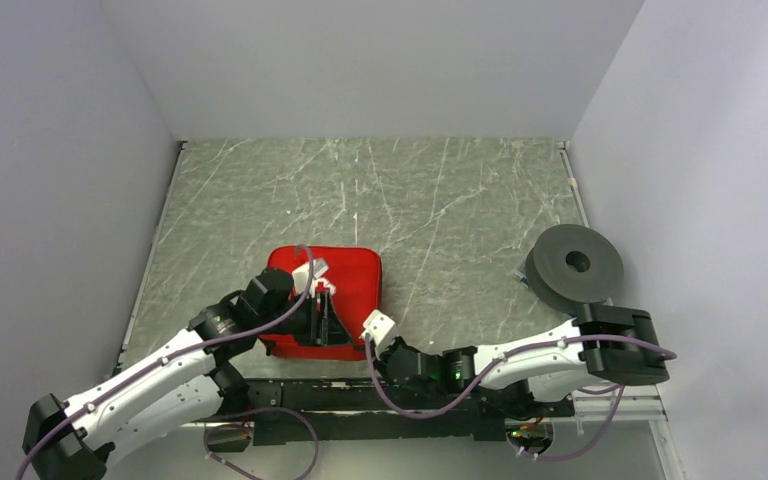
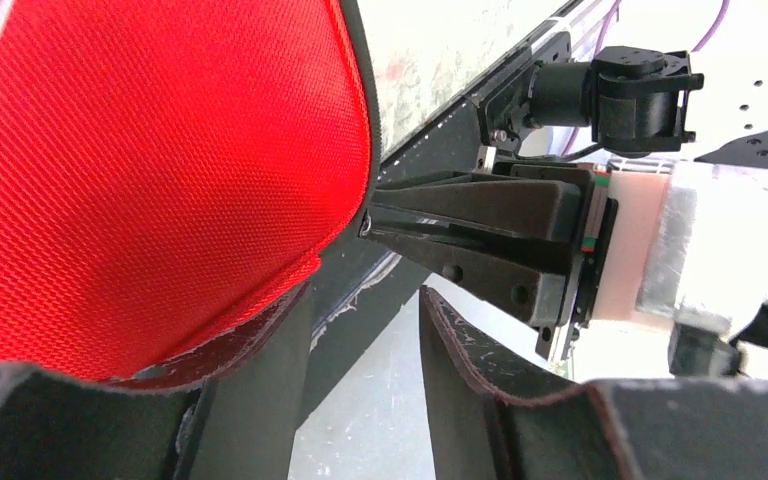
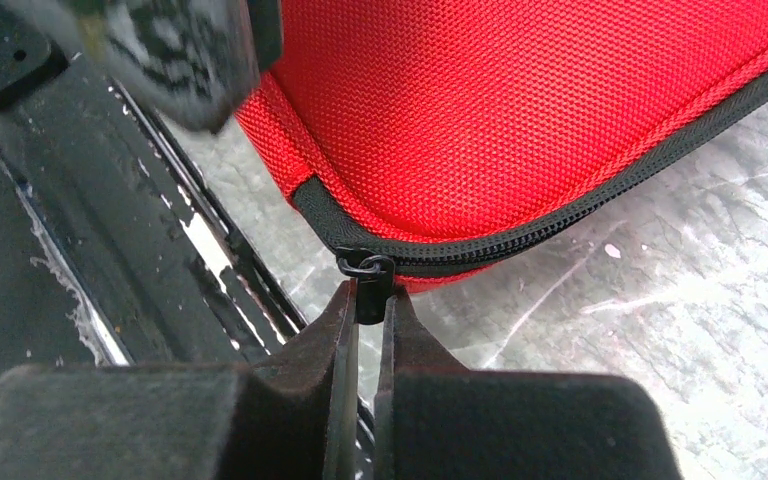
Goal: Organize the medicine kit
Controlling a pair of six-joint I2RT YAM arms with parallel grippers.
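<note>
The red medicine kit [image 1: 357, 278] lies closed near the table's front edge, its white cross partly covered by my left arm. In the right wrist view a dark zipper [image 3: 520, 238] follows the case's edge. At its corner my right gripper is shut, with the black zipper pull [image 3: 372, 274] between its fingertips. My left gripper hangs over the front of the case, fingers parted and empty. Its fingers [image 2: 265, 385] stand apart, one beside the red fabric. The right gripper's tips [image 2: 380, 212] meet the kit's edge in the left wrist view.
A grey disc-shaped stack [image 1: 550, 265] stands at the right of the table. The marble surface [image 1: 380, 190] behind the kit is clear. A black rail [image 1: 360, 395] runs along the front edge, and both arms crowd together there.
</note>
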